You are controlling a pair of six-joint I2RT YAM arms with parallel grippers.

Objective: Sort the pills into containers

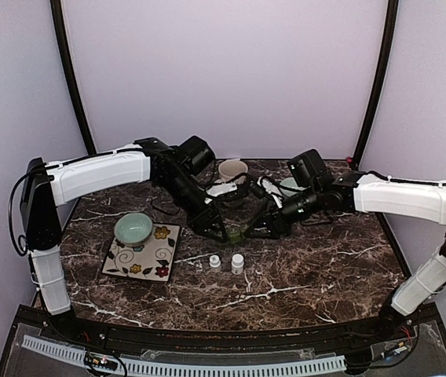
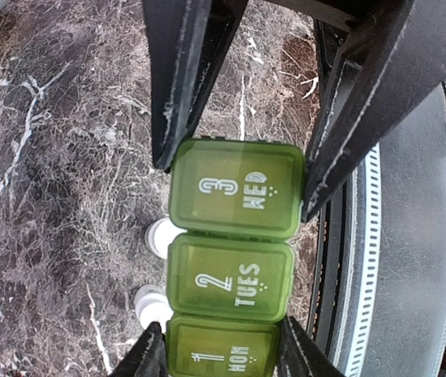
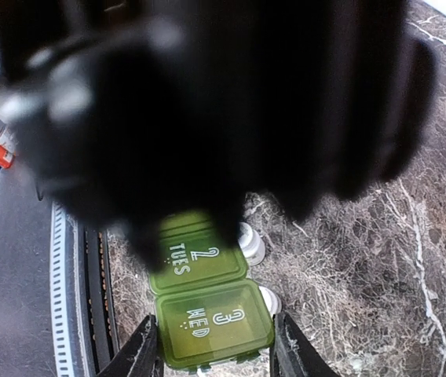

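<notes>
A green pill organizer (image 1: 233, 236), its lids marked MON, TUES (image 2: 228, 279) and WED (image 3: 211, 322), hangs between my two grippers above the table centre. My left gripper is shut on it at the MON end. My right gripper is at the WED end, its fingers either side of that compartment; whether they grip it is unclear. Two white bottles (image 1: 215, 263) (image 1: 238, 263) stand on the marble table below. No loose pills are visible.
A floral tray (image 1: 160, 251) with a mint bowl (image 1: 133, 228) lies at left. A pale cup (image 1: 232, 167) and another mint dish (image 1: 290, 184) are at the back, partly hidden by the arms. The front right of the table is clear.
</notes>
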